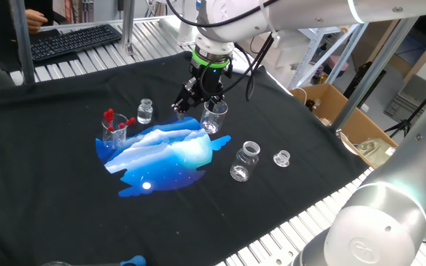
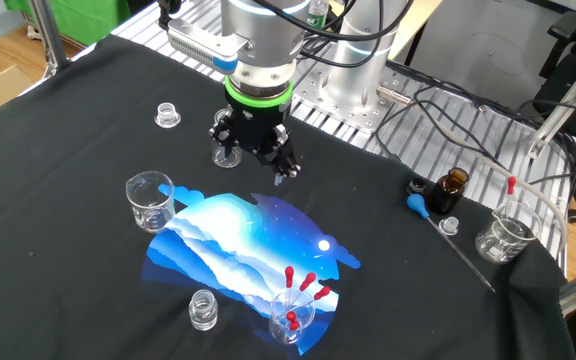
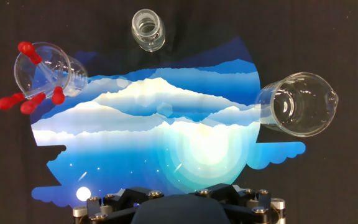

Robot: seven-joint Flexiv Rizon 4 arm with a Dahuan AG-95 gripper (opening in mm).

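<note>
My gripper (image 2: 255, 158) hangs over the dark cloth near the edge of a blue mountain picture (image 2: 238, 235). Its fingers are spread apart in the wrist view, and nothing shows between them. In that view a beaker with several red-bulbed droppers (image 3: 42, 78) stands at the picture's left edge. A small clear bottle (image 3: 148, 31) is beyond the top edge, and an empty beaker (image 3: 303, 104) sits at the right. In the first exterior view a larger glass bottle (image 1: 244, 162) stands upright with a glass stopper (image 1: 282, 158) beside it.
By the rail in the second exterior view are an amber bottle (image 2: 448, 190), a blue-bulbed dropper (image 2: 418, 205) and another beaker (image 2: 508, 235) holding a red-bulbed dropper. Cables (image 2: 468, 140) run along the rail. Much of the near cloth (image 1: 65, 214) is bare.
</note>
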